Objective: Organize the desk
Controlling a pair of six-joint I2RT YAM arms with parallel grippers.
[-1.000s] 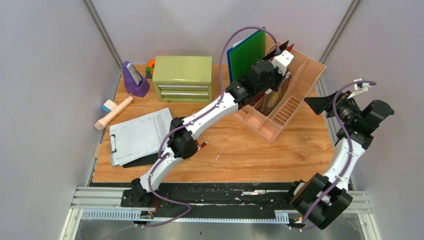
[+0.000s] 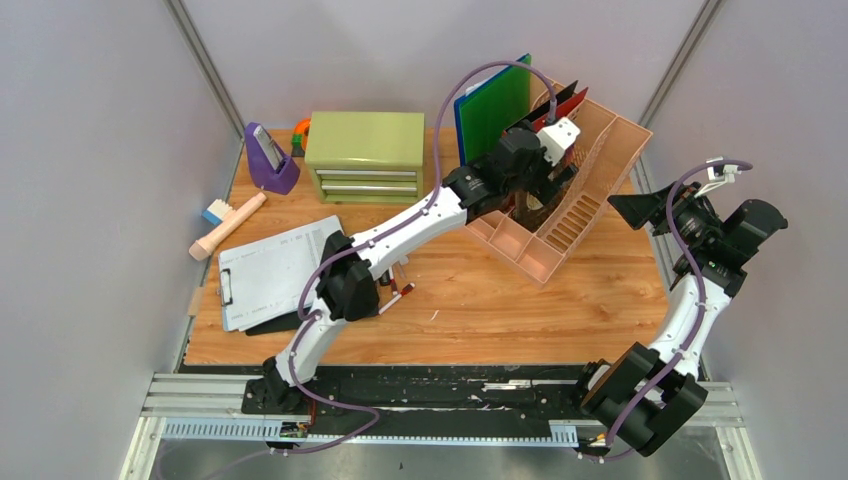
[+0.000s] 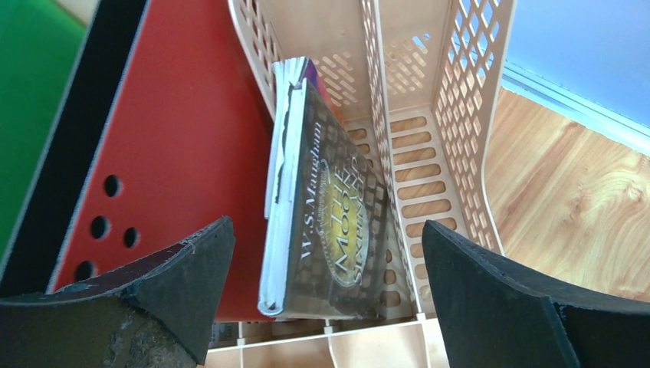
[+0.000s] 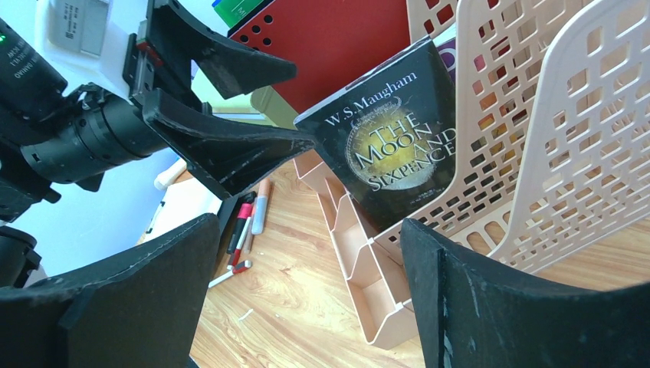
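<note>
My left gripper (image 2: 550, 175) hangs open over the pink desk organizer (image 2: 530, 260), nothing between its fingers. Below it a dark book, "The Moon and Sixpence" (image 3: 337, 230), stands leaning in the organizer beside a red folder (image 3: 176, 130), with black and green folders (image 2: 490, 120) behind. The book (image 4: 383, 138) also shows in the right wrist view, just beyond the left fingertips. My right gripper (image 2: 625, 205) is apart at the organizer's right, its fingers spread with nothing visible between them.
A green drawer box (image 2: 365, 140), purple holder (image 2: 275, 170) and clipboard (image 2: 270, 280) occupy the left. Several markers (image 4: 245, 222) lie near the middle. The front right of the desk (image 2: 560, 320) is clear.
My left arm has shifted slightly, its gripper still over the organizer. The right arm stays in place.
</note>
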